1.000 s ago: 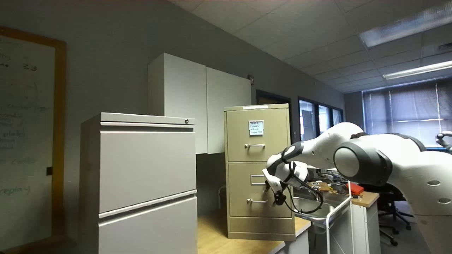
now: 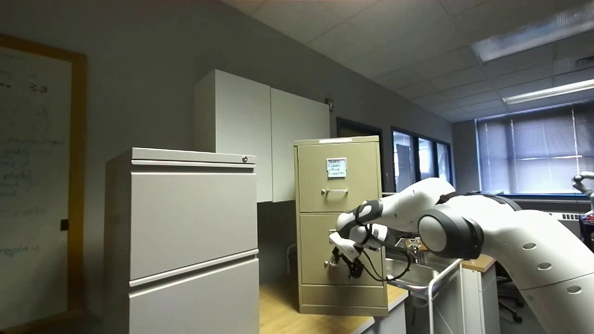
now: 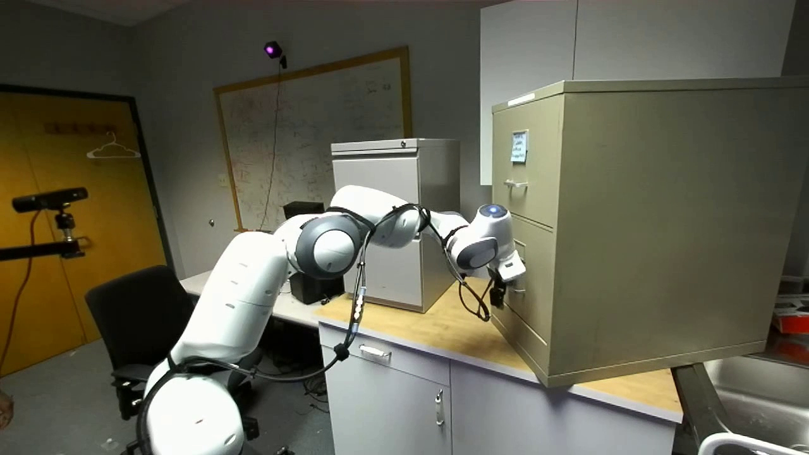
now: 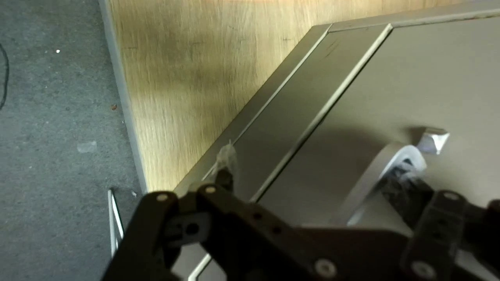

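A tan two-drawer filing cabinet (image 2: 340,292) stands on the wooden counter, both drawers closed. My gripper is open at the lower drawer, its fingers spread with the drawer's pale handle (image 4: 368,180) in the space between them. One fingertip (image 4: 406,174) overlaps the handle's curved end in the wrist view; whether they touch I cannot tell. The other finger (image 4: 224,178) is below, over the cabinet's base strip. In exterior view 1 the gripper hides part of the lower handle (image 2: 328,264). The upper drawer's handle (image 2: 335,191) is clear of the arm.
A light grey cabinet (image 3: 379,265) stands farther along the counter (image 3: 455,333). White wall cupboards (image 2: 300,139) hang behind. The sink (image 2: 409,272) lies beyond the tan cabinet, with a white rail at its front. Free floor (image 4: 51,154) shows past the counter edge.
In exterior view 1 the arm has moved left and slightly down. My gripper has gone from right of the lower handle to in front of it. The drawers look unchanged.
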